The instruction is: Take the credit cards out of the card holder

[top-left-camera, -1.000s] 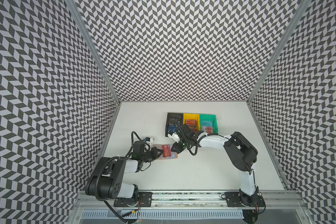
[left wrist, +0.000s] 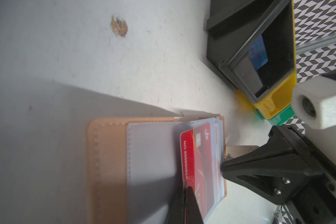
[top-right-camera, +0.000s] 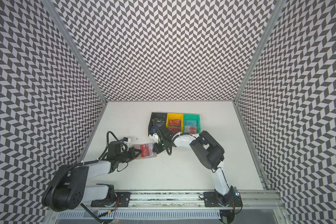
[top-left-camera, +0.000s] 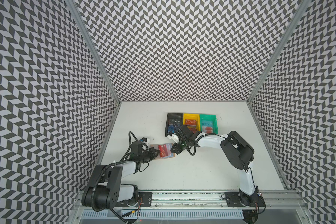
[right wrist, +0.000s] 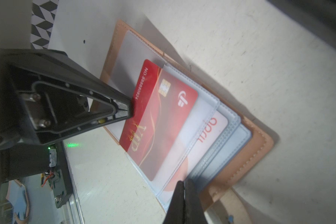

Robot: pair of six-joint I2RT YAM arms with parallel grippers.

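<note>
The open tan card holder lies on the table with clear pocket pages. A red VIP card sits partly out of its pocket; a white card shows in a pocket beside it. My left gripper is shut at the red card's outer edge; whether the card is between its fingertips is hard to tell. My right gripper is shut at the holder's other end, on or beside the pocket pages, with nothing clearly between its fingers.
Behind the holder stand black, yellow and green bins with cards inside. The front and left of the white table are mostly clear.
The holder and my left gripper have shifted slightly to the left. The right arm has moved a little left too.
</note>
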